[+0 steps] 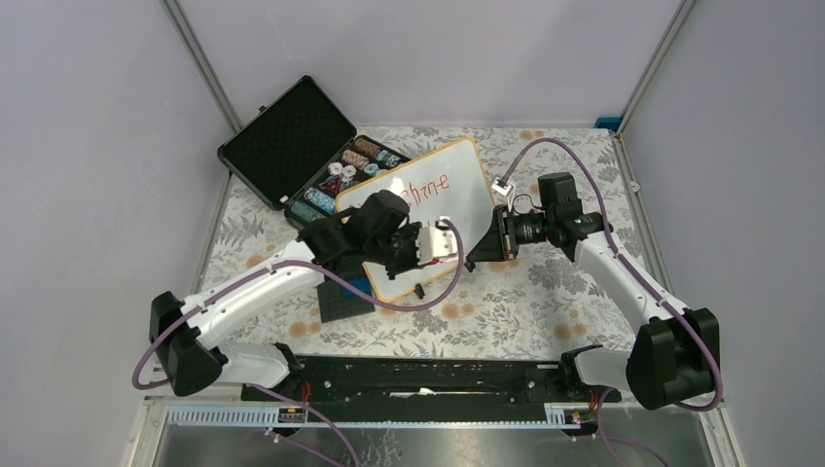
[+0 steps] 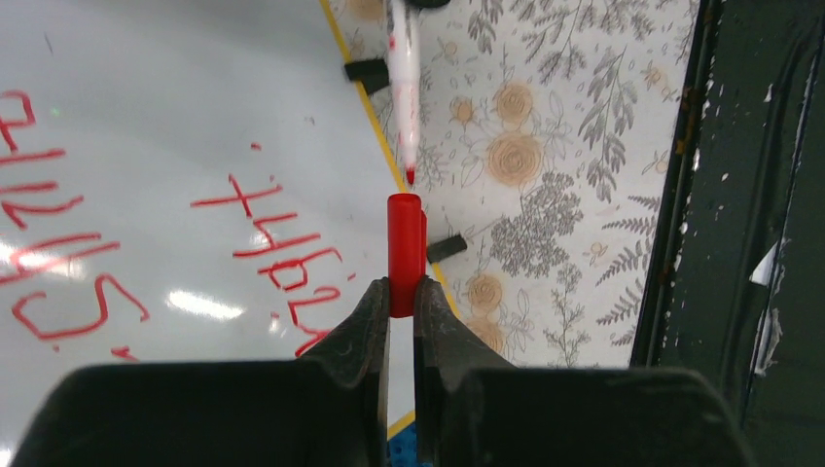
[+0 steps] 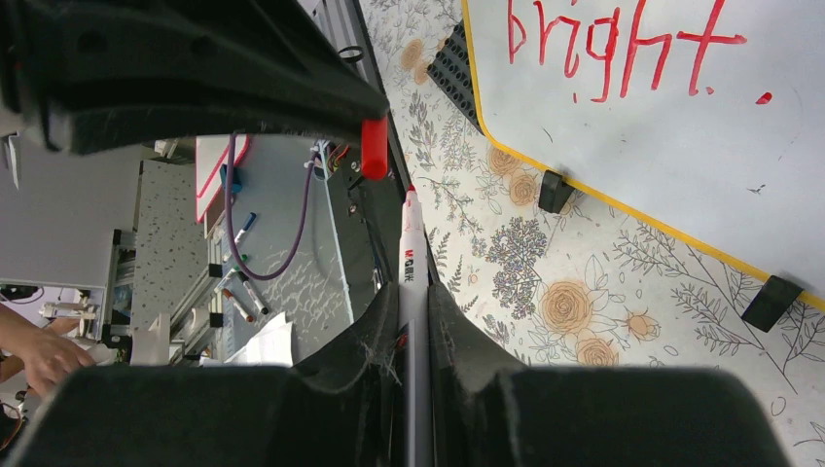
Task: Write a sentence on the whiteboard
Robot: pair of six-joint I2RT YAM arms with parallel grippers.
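Note:
The whiteboard (image 1: 467, 204), yellow-edged, lies tilted on the table with red handwriting; the word "bright." (image 3: 618, 49) reads clearly in the right wrist view. My right gripper is shut around the white body of a red marker (image 3: 414, 258), whose red tip is bare. Between the fingers of my left gripper is a red cap (image 2: 404, 243), gripped shut. Cap and marker tip are close but apart, both near the board's front edge. From above, the left arm covers part of the board, and the cap is hard to make out.
An open black case (image 1: 287, 141) of colored chips stands at the back left. A dark textured pad (image 1: 342, 307) lies by the board's left corner. Small black clips (image 3: 772, 303) sit along the board's edge. The patterned table (image 1: 574, 302) is clear at front right.

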